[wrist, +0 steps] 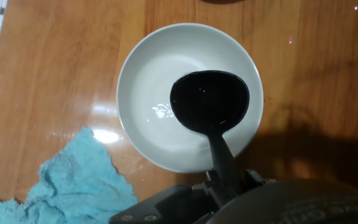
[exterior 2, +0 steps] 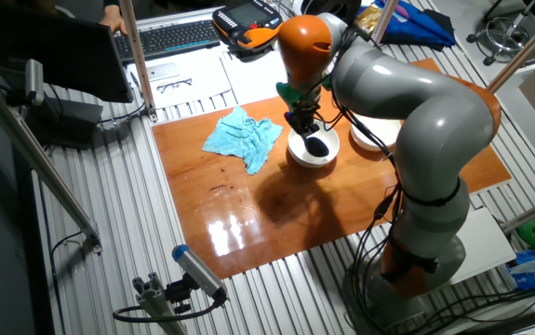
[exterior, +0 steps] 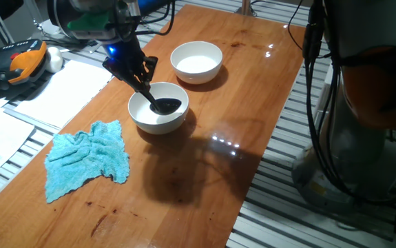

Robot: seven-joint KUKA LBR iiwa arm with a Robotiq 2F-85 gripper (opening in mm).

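Note:
My gripper is shut on the handle of a black ladle (wrist: 210, 99). In the wrist view the ladle's bowl covers the right part of a white bowl (wrist: 144, 81), with its handle running over the rim toward me. Exterior view 1 shows the ladle's head within the mouth of this nearer bowl (exterior: 158, 125); whether it touches the bottom cannot be told. Behind it stands a second white bowl (exterior: 196, 62), with nothing of mine in it. A bright glint lies on the floor of the nearer bowl.
A crumpled turquoise cloth (exterior: 87, 158) lies on the wooden table (exterior: 204, 207) beside the nearer bowl. Papers and an orange-black teach pendant (exterior: 18, 65) are off the table's left side. The near part of the table is clear.

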